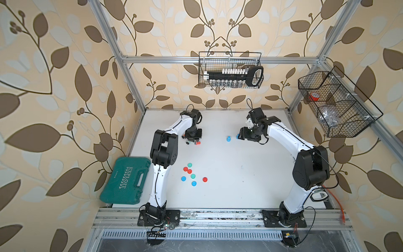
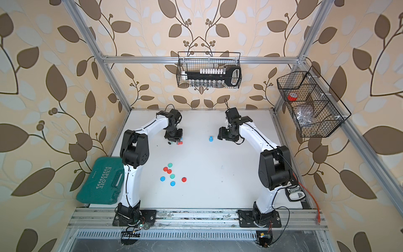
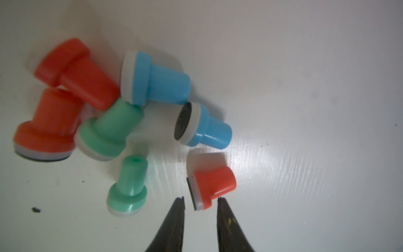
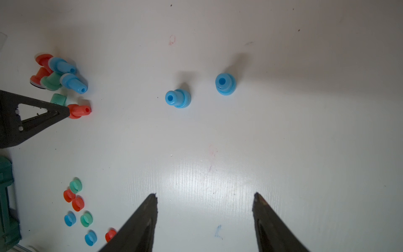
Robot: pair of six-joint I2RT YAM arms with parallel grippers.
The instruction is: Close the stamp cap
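A red stamp (image 3: 220, 180) lies on its side just past my left gripper, whose fingertips stand part open around its near end, not clearly touching it. Beside it lie a blue stamp (image 3: 214, 132), another blue one (image 3: 168, 84), green stamps (image 3: 130, 178) and more red stamps (image 3: 84, 79). My right gripper hangs open above bare table, with two upright blue stamps (image 4: 225, 83) ahead of it. Loose caps (image 1: 204, 179) in red, green and blue lie on the near left of the table.
A green case (image 1: 126, 180) lies at the left edge. Wire baskets (image 1: 340, 113) hang at back and right, above the table. The table's middle and front right are largely clear.
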